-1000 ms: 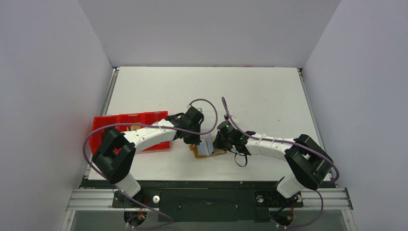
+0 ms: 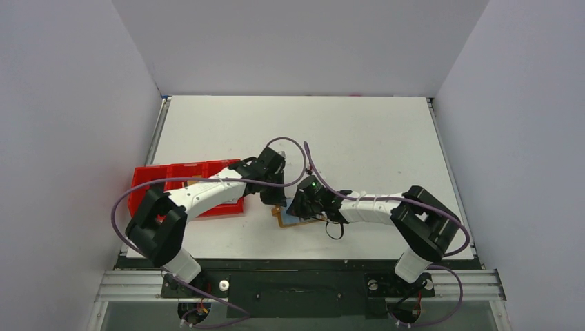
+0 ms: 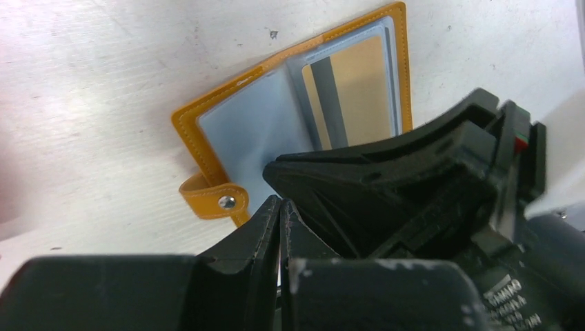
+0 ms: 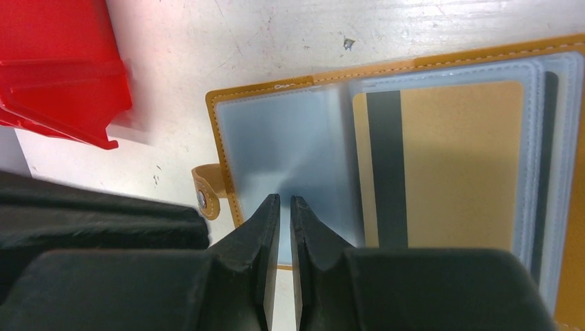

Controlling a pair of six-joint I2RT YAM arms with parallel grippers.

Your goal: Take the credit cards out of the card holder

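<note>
The card holder, brown-edged with clear pale sleeves, lies open on the table. A gold card with a dark stripe sits inside a sleeve of its right half; the same card shows large in the right wrist view. No card shows in the left-hand sleeve. My left gripper is shut at the holder's left side, nothing visible between its fingers. Above the left-hand sleeve, my right gripper is shut but for a narrow gap; whether film is pinched there is unclear. In the top view the arms partly cover the holder.
A red compartment tray stands left of the holder, under the left arm. The holder's snap strap sticks out on its left side. Both grippers are close together. The back of the table is bare.
My right gripper has moved left over the holder, close to the left one. A clear sleeve that stood raised between the grippers now lies flatter. The left gripper has shifted slightly left.
</note>
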